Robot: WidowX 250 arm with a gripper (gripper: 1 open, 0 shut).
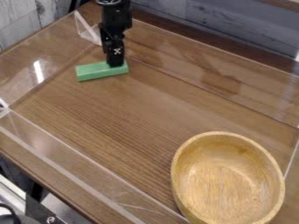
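A flat green block point(96, 72) lies on the wooden table point(152, 114) toward the upper left. My black gripper point(114, 56) hangs from the top of the view, its fingers down at the block's back right part. It looks open, though the fingertips are small and dark, and whether they touch the block I cannot tell.
A large round pale yellow bowl point(228, 178) sits at the lower right. The middle and upper right of the table are clear. A wall runs along the back, and the table's left edge shows at the lower left.
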